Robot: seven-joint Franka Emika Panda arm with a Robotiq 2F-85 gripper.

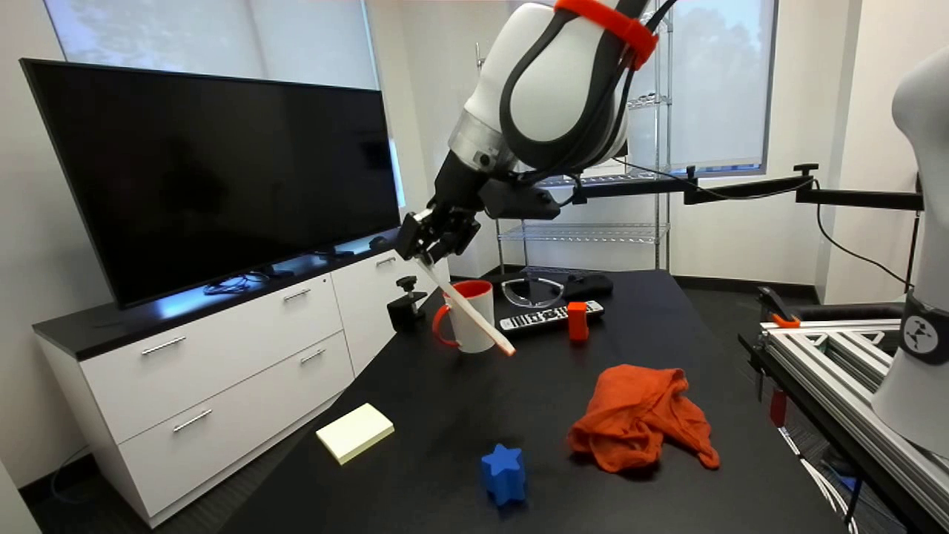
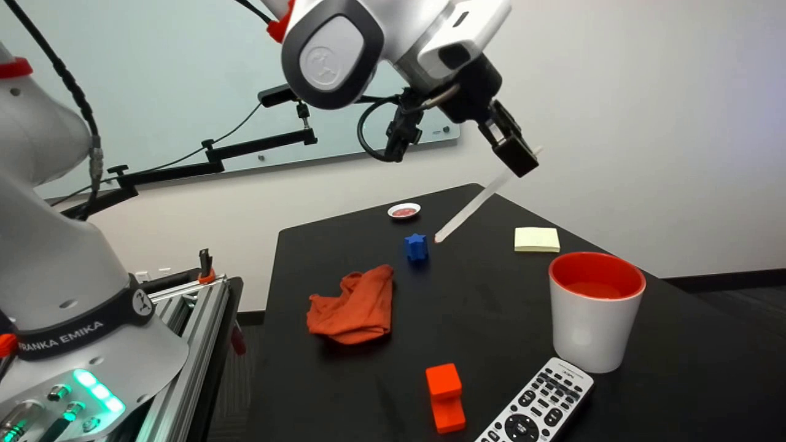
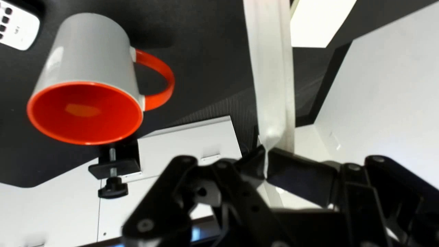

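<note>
My gripper is shut on one end of a long white packet with an orange tip. In the wrist view the packet narrows to a thin pinched end between the fingertips, and its far end runs out of the picture. Held clear of the table, it slants downward in both exterior views. A white mug with a red inside and handle stands upright on the table, beside and below my gripper. In exterior view 2 the packet hangs apart from the mug.
Around the black table are a remote, a red block, an orange cloth, a blue star block, yellow sticky notes and a small dish. Glasses lie behind the mug. A clamp grips the table's edge.
</note>
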